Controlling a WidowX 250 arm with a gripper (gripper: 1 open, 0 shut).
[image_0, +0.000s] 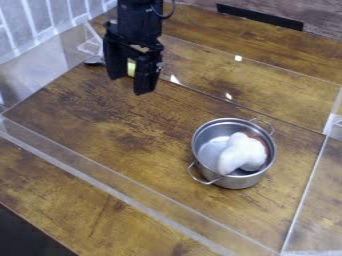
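Observation:
My black gripper (134, 76) hangs over the back-left of the wooden table, its fingers open and apart. A small yellow object (131, 66) lies behind it, mostly hidden by the gripper. At the right, a steel pot (241, 180) with two wire handles holds a white, lumpy soft-looking thing (238, 150), with something reddish partly visible beside it.
The wooden table (107, 150) is clear in the middle and at the front left. Clear panels line its sides. A white rack-like item stands at the back left, near a dark object by the yellow one. A dark slot (261, 16) sits at the back.

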